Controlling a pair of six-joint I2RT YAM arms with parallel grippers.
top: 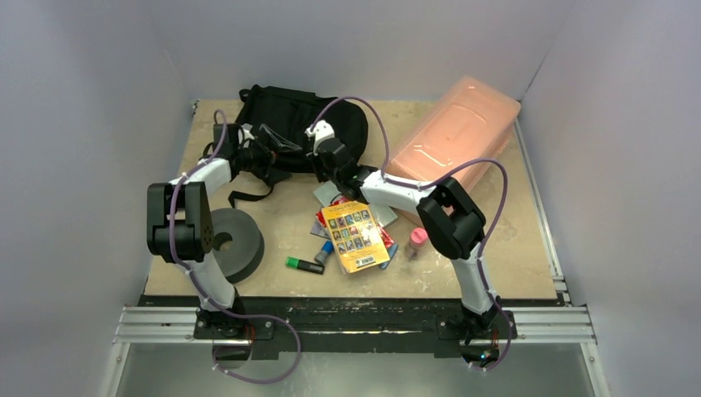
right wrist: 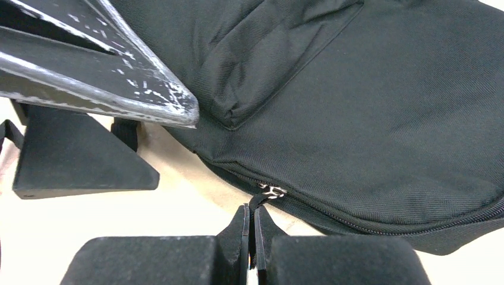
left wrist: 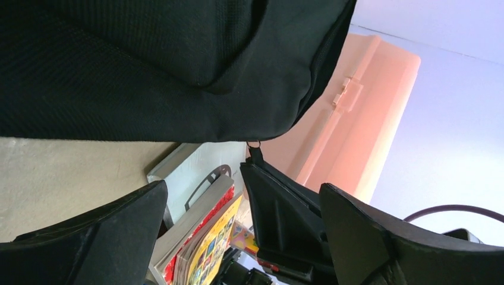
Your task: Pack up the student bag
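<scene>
The black bag (top: 273,112) lies at the back left, its zipped edge facing the front. In the right wrist view my right gripper is shut on the bag's black zipper pull (right wrist: 257,200), just below the metal slider (right wrist: 273,191). My left gripper stands open, with no bag fabric between its fingers; it reaches over the bag's front edge from the left, beside the right gripper. A yellow book (top: 355,236) rests on a pile of other books. A green-capped marker (top: 304,265) and a blue-capped tube (top: 325,252) lie nearby.
A pink plastic box (top: 455,132) occupies the back right. The thick grey ring (top: 246,248) sits below the left arm. A pink-capped bottle (top: 416,241) stands by the right arm. A strap (top: 252,195) trails from the bag. Table at far right is bare.
</scene>
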